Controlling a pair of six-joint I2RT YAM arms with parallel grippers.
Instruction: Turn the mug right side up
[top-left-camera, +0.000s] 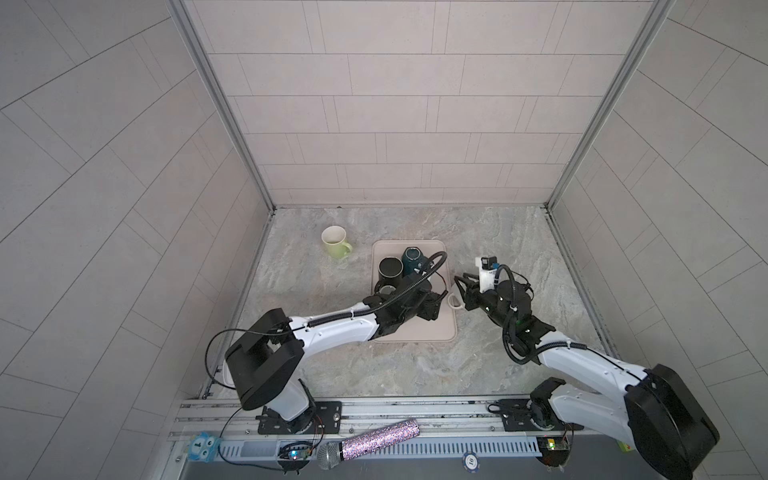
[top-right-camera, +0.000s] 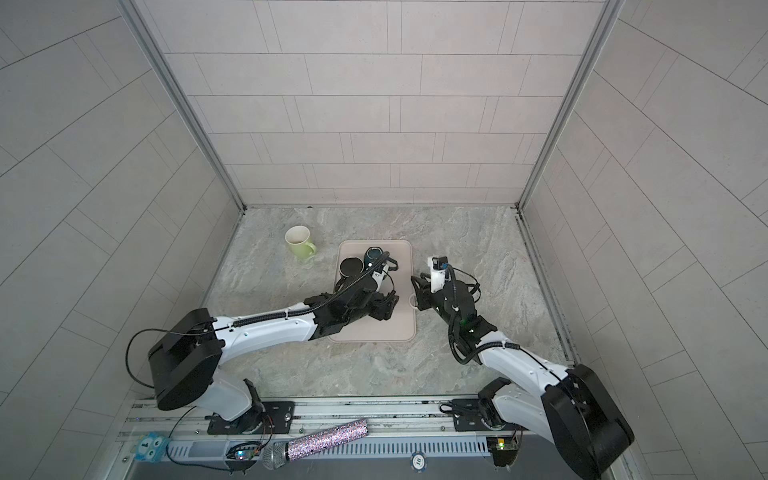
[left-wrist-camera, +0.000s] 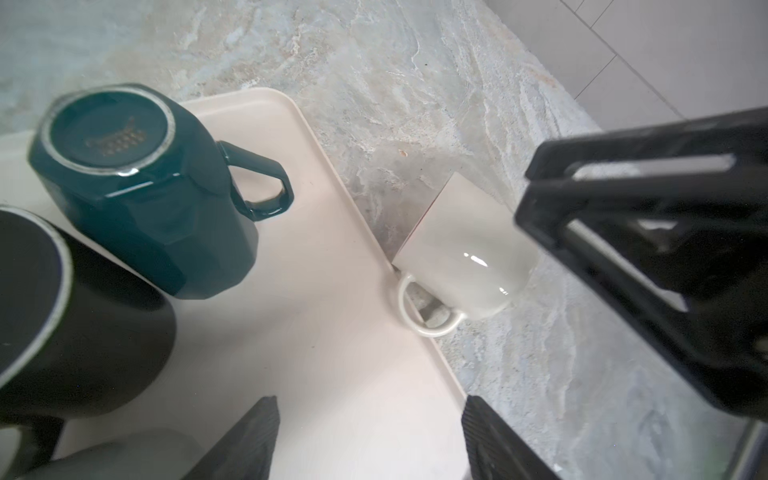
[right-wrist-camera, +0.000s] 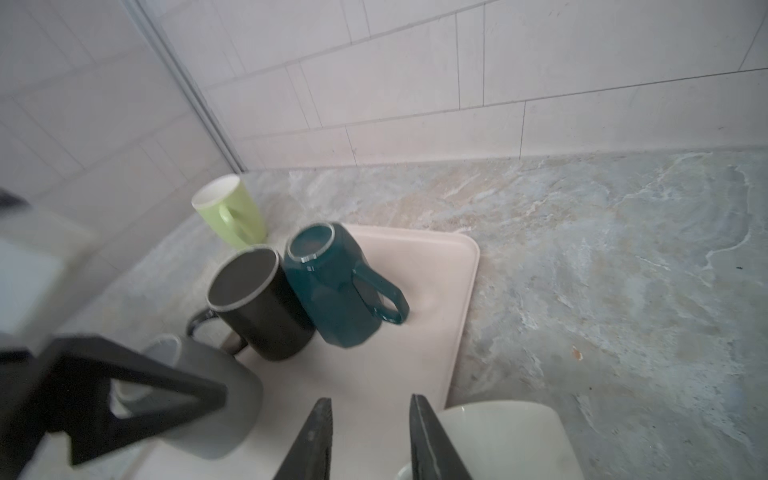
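The white mug (left-wrist-camera: 472, 244) lies tipped on its side on the counter, just right of the tray. Its handle (left-wrist-camera: 420, 316) reaches over the tray's right edge, and only a thin red line shows at its rim. Parted fingers with nothing between them show my right gripper open; the mug (right-wrist-camera: 512, 440) is at the right of its right finger. In the top left view that gripper and arm hide most of the mug. Over the tray, my left gripper is open and empty.
The beige tray (left-wrist-camera: 336, 376) carries an upside-down teal mug (left-wrist-camera: 160, 200), a black mug (left-wrist-camera: 104, 320) and a grey mug (right-wrist-camera: 216, 400). A green mug (top-left-camera: 334, 240) stands upright at the back left. Counter behind and right of the tray is clear.
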